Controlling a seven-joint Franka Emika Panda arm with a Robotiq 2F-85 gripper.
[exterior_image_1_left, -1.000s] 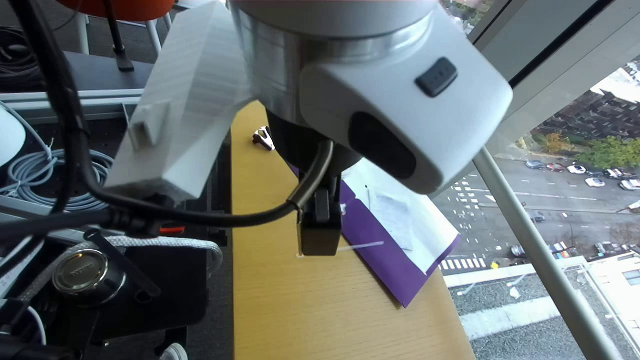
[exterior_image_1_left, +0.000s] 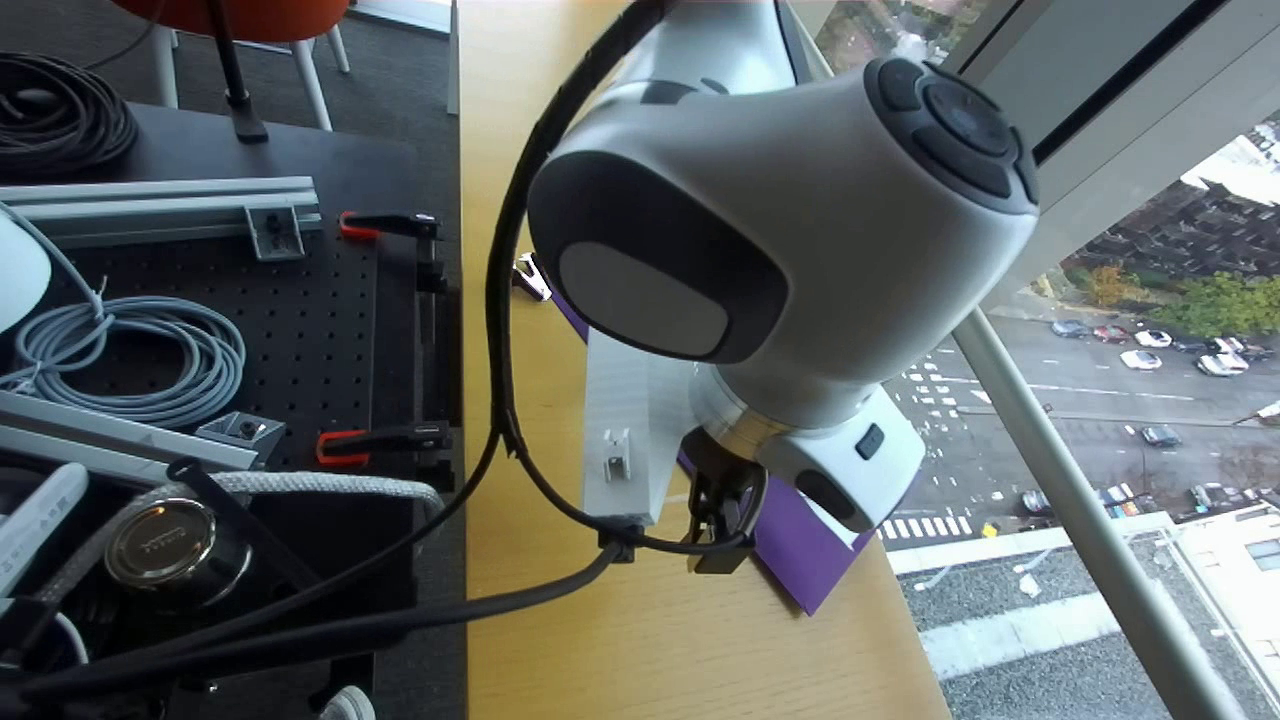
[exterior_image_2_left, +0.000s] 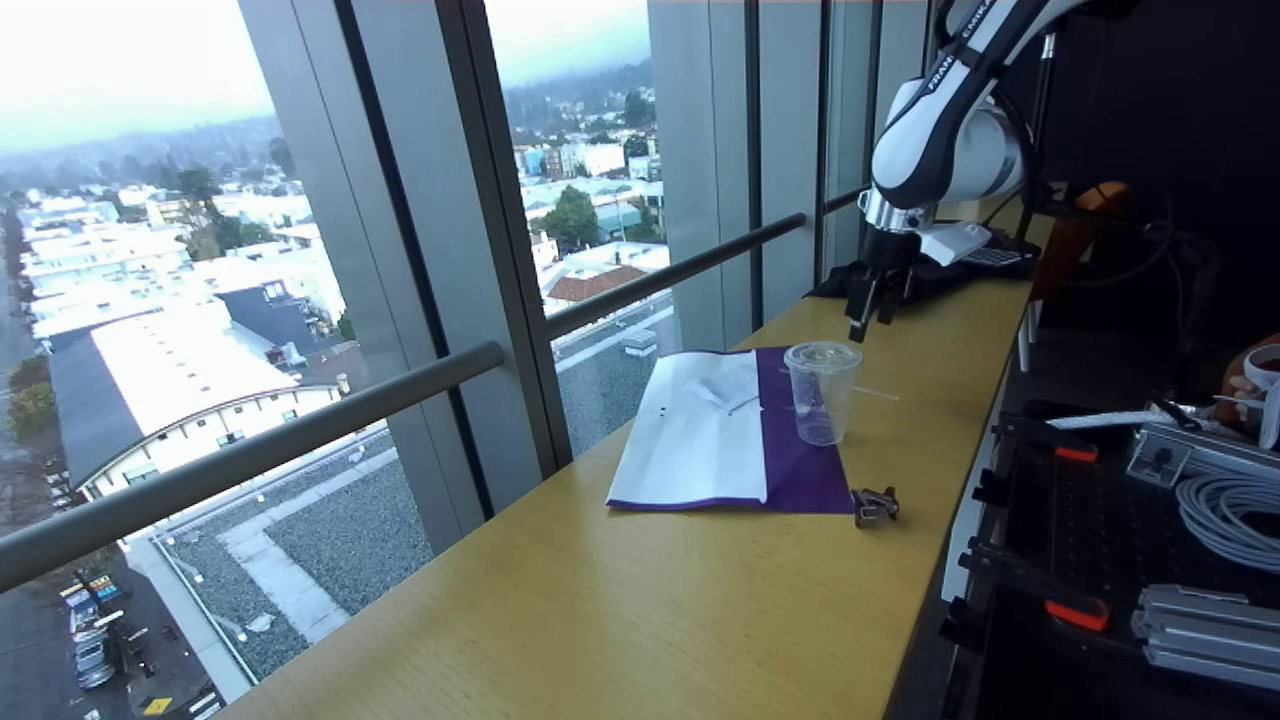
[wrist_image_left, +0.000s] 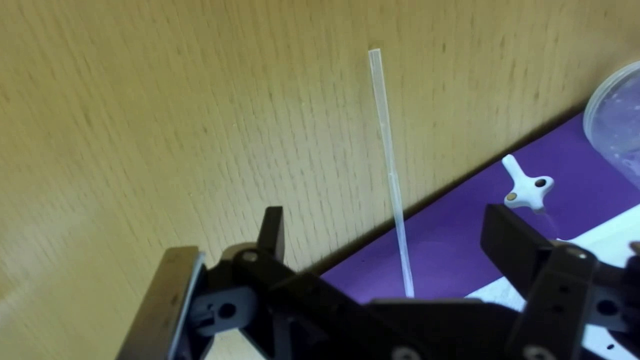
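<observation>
Midway between the open fingers of my gripper runs a clear straw (wrist_image_left: 388, 157), seen from above in the wrist view. One end lies on the bare table, the other across the purple folder (wrist_image_left: 432, 240); the fingers do not touch it. A clear plastic cup (exterior_image_2_left: 821, 394) stands upright at the folder's edge in exterior view 2. My gripper (exterior_image_2_left: 879, 306) hangs above the table beyond the cup. A small white cross-shaped piece (wrist_image_left: 528, 187) rests on the folder. In exterior view 1 the arm hides the cup.
White papers (exterior_image_2_left: 702, 432) cover much of the folder. A metal clip-like object (exterior_image_2_left: 875, 505) sits by its near corner. The window rail (exterior_image_2_left: 672, 282) borders one side, a black cart (exterior_image_1_left: 300, 300) the other. The near part of the table is bare.
In exterior view 1 the arm has drawn back from the camera and the gripper has shifted right, towards the folder. The straw, visible there before, is now hidden.
</observation>
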